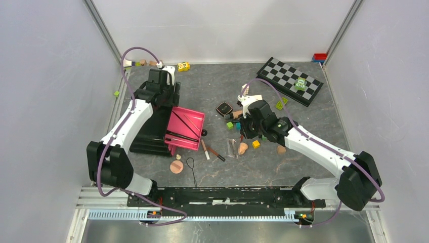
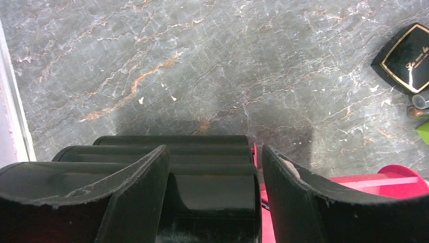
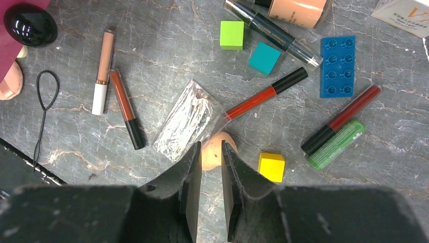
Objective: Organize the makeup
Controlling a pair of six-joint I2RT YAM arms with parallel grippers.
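Observation:
A black makeup organizer (image 1: pixel 146 134) with an open pink drawer (image 1: pixel 185 120) stands on the left of the table. My left gripper (image 1: pixel 174 91) is over its back end, open, with the black curved tiers (image 2: pixel 210 195) between and below its fingers. My right gripper hangs over the loose items, fingers slightly apart, nothing held; a peach sponge (image 3: pixel 212 164) shows below the gap. Around it lie a clear packet (image 3: pixel 179 121), lip glosses (image 3: pixel 125 104), a foundation bottle (image 3: pixel 296 10), a dark pencil-like tube (image 3: pixel 268 30) and a black compact (image 1: pixel 224 109).
Coloured blocks (image 3: pixel 273 164) lie among the makeup. A chessboard (image 1: pixel 278 71) is at the back right, a hair loop (image 1: pixel 190 163) at the front. Bare table shows behind the organizer and at the front right. White walls enclose the sides and back.

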